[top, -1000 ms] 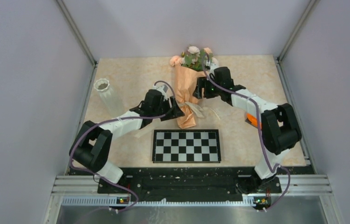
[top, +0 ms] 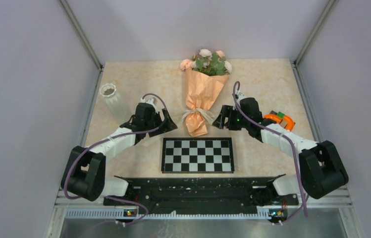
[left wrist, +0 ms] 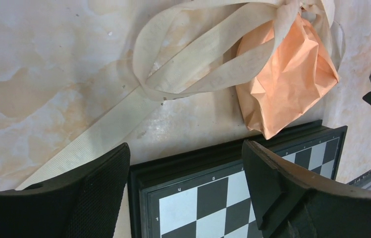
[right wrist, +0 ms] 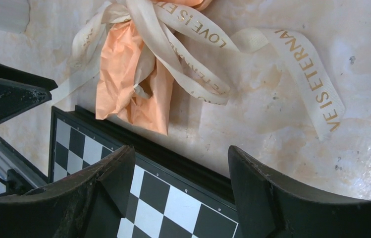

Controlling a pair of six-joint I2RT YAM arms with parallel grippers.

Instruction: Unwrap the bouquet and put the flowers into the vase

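Pink and cream flowers [top: 207, 62] lie at the back of the table, wrapped in orange paper [top: 203, 89] tied with a pale ribbon [top: 199, 112]. The white vase [top: 116, 103] stands at the left side of the table. My left gripper [top: 169, 124] is left of the bundle's lower end; its fingers [left wrist: 105, 178] are apart with nothing between them. On the other side of the bundle, my right gripper [top: 223, 117] is open and empty. In the right wrist view, the ribbon [right wrist: 307, 74] and the paper's crumpled end [right wrist: 136, 79] lie beyond the fingertips.
A black-framed checkerboard [top: 197, 155] lies in front of the bundle. At the right, an orange object [top: 281, 119] sits behind the right forearm. Bare tabletop [top: 267, 74] shows at the back right.
Both grippers have drawn away from the bundle, the left one to the left, the right one to the right and toward the front. The flowers and vase have stayed put.
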